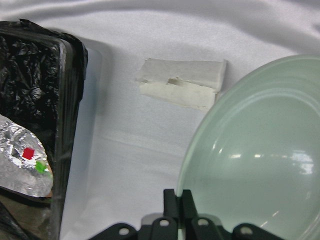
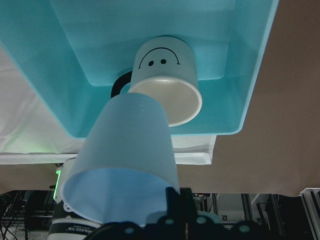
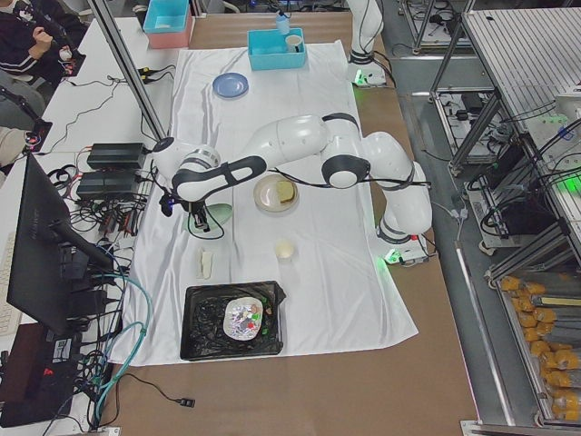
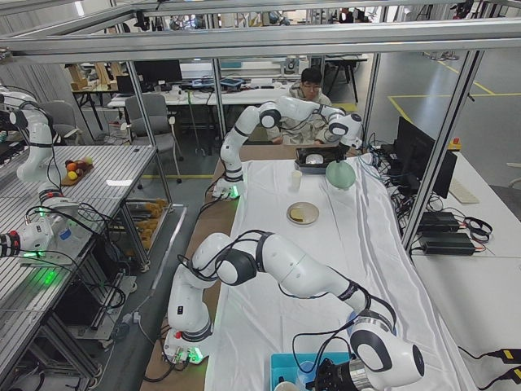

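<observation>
A pale green plate [image 1: 260, 145] is held at its rim by my left gripper, whose fingers are shut on it, above the white cloth. A black-lined tray [image 3: 198, 336] with a foil-covered dish [image 3: 243, 309] lies on the near side. My right gripper grips the rim of a light blue cup [image 2: 115, 145] over a blue bin [image 2: 85, 20], in which a white mug [image 2: 165, 67] with a drawn face stands.
A tan plate [image 3: 265, 202] with food, a blue plate [image 3: 230, 85] and a pale round item [image 3: 284, 248] stand on the cloth. A strip of tape [image 1: 180, 75] lies beside the tray.
</observation>
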